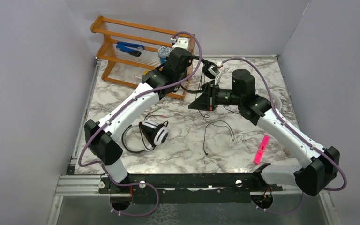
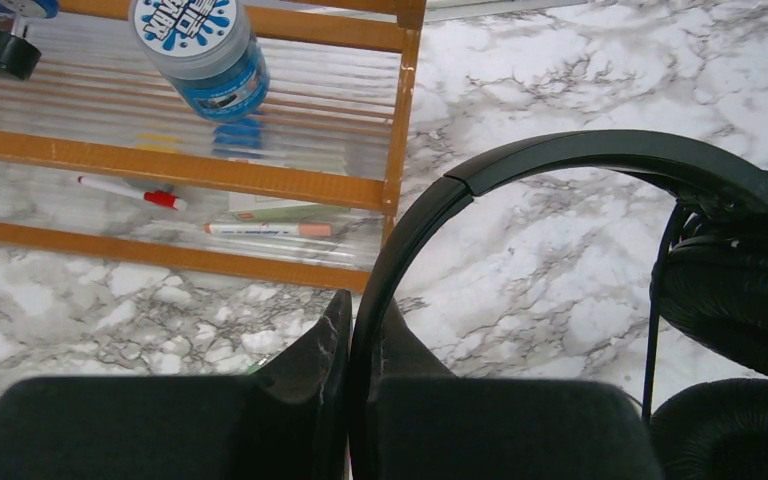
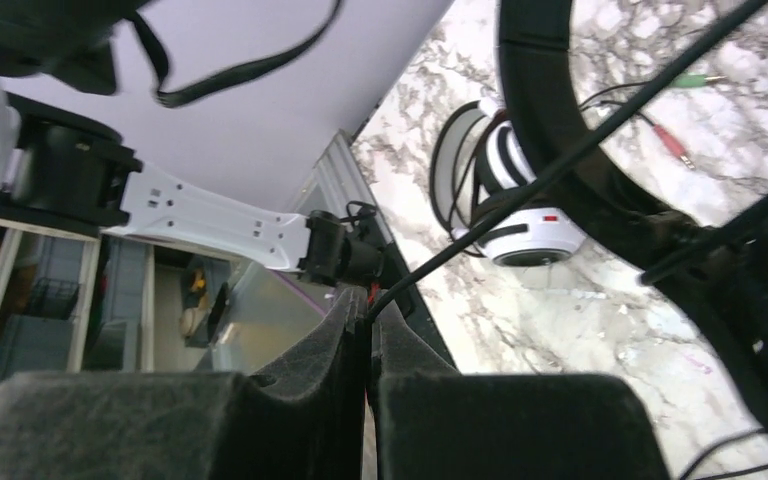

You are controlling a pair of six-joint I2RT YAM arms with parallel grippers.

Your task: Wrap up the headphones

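Note:
Black headphones hang off the table, with their headband (image 2: 600,145) rising from between the fingers of my left gripper, which is shut on it. Their dark ear pads (image 2: 720,290) show at the right of the left wrist view. In the right wrist view my right gripper is shut on the thin black cable (image 3: 520,200), which runs up and right from its fingertips past the blurred headband. From above, the right gripper is just below the ear cup (image 1: 209,70). The lower cable (image 1: 215,124) trails loosely over the marble table.
White-and-black headphones (image 1: 153,133) lie at the front left, their plugs (image 3: 675,145) nearby. A wooden rack (image 1: 145,23) with a blue jar (image 2: 210,70) stands behind the left arm. A pink object (image 1: 261,149) lies at the right; the front centre has free room.

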